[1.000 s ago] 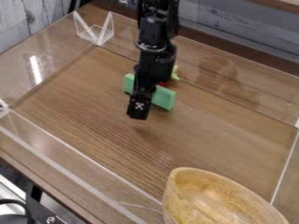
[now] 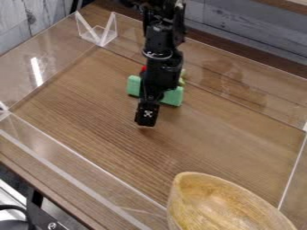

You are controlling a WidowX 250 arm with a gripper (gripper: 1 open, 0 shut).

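The black robot arm comes down from the top middle, and its gripper (image 2: 147, 111) hangs low over the wooden table (image 2: 84, 135), open, at the front of a green block (image 2: 171, 94). The block lies behind the gripper and is partly hidden by it. Small red and yellow items, mostly hidden, show behind the arm above the block.
A cream bowl (image 2: 222, 202) sits at the bottom right. A clear bracket-like piece (image 2: 99, 29) stands at the back left. A grey wall edges the back right. The left, middle front and right of the table are clear.
The arm has shifted slightly, with the gripper staying low in front of the green block. The small items behind the arm show differently around it.
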